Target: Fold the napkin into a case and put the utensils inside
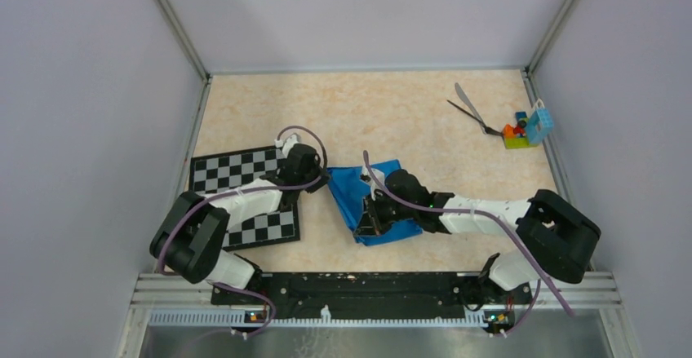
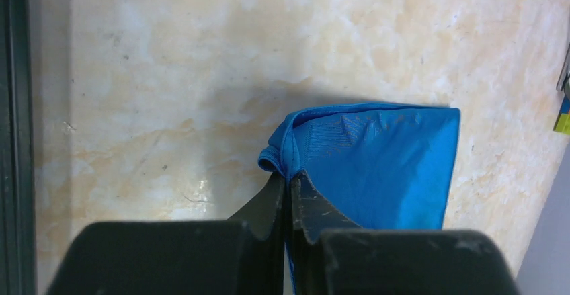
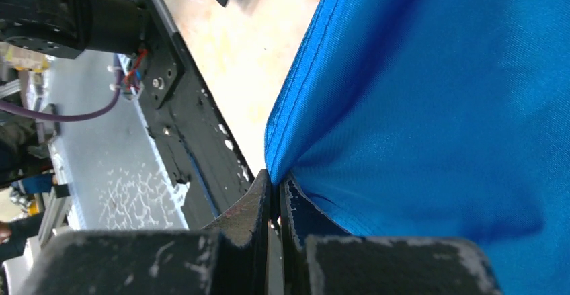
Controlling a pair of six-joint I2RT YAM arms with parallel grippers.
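Note:
The blue napkin [image 1: 349,188] lies on the table between my two arms, partly covered by the right one. At its left corner my left gripper [image 1: 328,179] is shut; a bunched, doubled edge of the napkin [image 2: 383,150] runs between its fingertips in the left wrist view. My right gripper [image 1: 360,231] is shut on the near left edge, where the cloth [image 3: 437,120] rises in a loose fold from the tips in the right wrist view. Far off at the back right lie the utensils: a silvery knife [image 1: 463,95] and a dark, thin utensil [image 1: 463,109], overlapping at their lower ends.
A checkered board [image 1: 220,174] stands at the left, beneath my left arm. Beside the utensils, against the right edge, are colored blocks [image 1: 514,134] and a small light-blue bag-like object [image 1: 538,125]. The back middle of the table is bare.

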